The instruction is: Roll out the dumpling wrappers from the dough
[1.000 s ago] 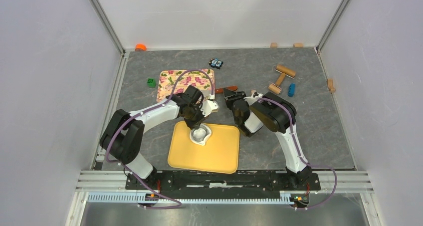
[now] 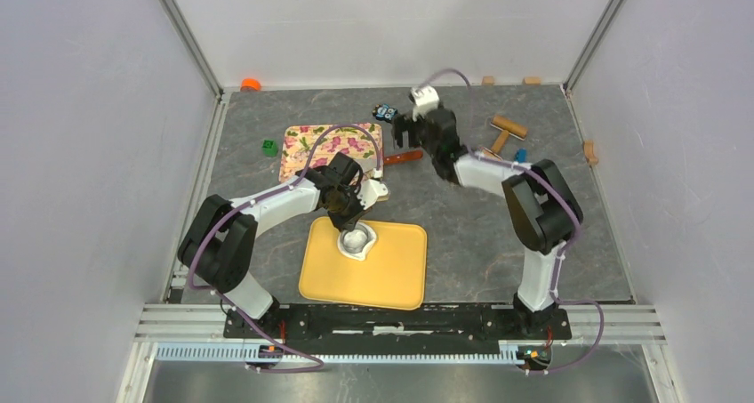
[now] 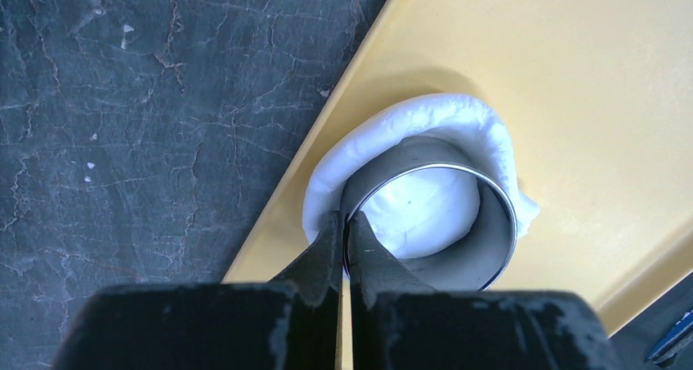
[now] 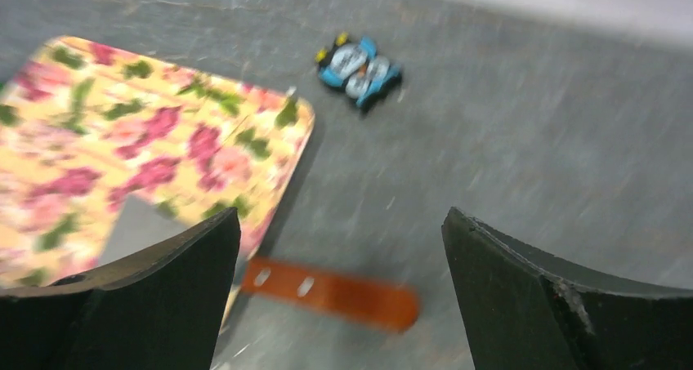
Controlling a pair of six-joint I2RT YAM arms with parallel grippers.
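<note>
On the yellow board (image 2: 363, 278) lies white dough (image 3: 417, 109) with a steel ring cutter (image 3: 490, 247) standing inside it, a round of dough within the ring. My left gripper is shut on the cutter's near-left wall. My right gripper is open above the grey table, over the metal spatula's wooden handle (image 4: 343, 296); the top view shows it blurred, near the back middle. The metal spatula's blade lies on a floral cutting board (image 4: 155, 125), partly hidden by my right gripper's finger in the right wrist view.
A wooden roller (image 2: 509, 125) and blue tool (image 2: 521, 156) lie at the right. A small black-and-blue object (image 4: 359, 72) sits at the back, a green cube (image 2: 269, 147) at the left. The right part of the table is mostly clear.
My right arm has risen and swung toward the back of the table, blurred with motion. The left arm and cutter have not visibly moved.
</note>
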